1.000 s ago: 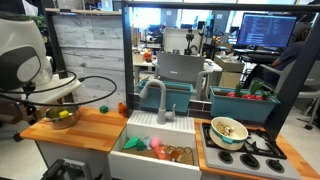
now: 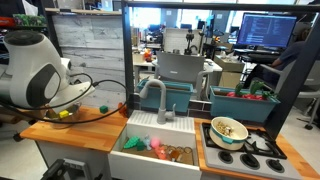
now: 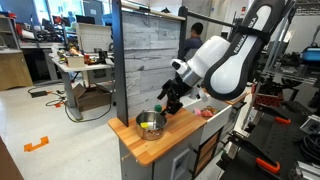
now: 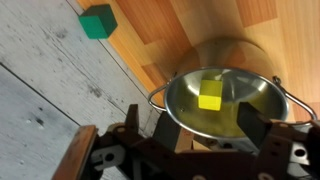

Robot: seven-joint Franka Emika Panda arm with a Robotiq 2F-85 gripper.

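A round metal pot [image 4: 185, 108] with two wire handles sits on the wooden counter. Inside it lies a yellow block [image 4: 210, 94]. My gripper is open above the pot, its dark fingers [image 4: 131, 122] spread wide with nothing between them; the block shows beyond the gap. Exterior view 2 has the pot [image 3: 150, 126] near the counter's end, the gripper [image 3: 172, 93] just above and beside it. A green block [image 4: 97, 21] rests on the wood outside the pot. In exterior view 1 my arm partly hides the pot, though some yellow [image 2: 65, 114] shows.
A grey plank wall [image 2: 92, 50] stands behind the pot. Red item [image 2: 122, 107] sits farther right on the counter. Beyond are the sink [image 2: 150, 160] holding several toys, the faucet [image 2: 165, 95], and a stove [image 2: 250, 158] with a bowl [image 2: 229, 130].
In exterior view 1 my arm has come lower and slightly to the right, now covering much of the pot. The counter objects appear unmoved.
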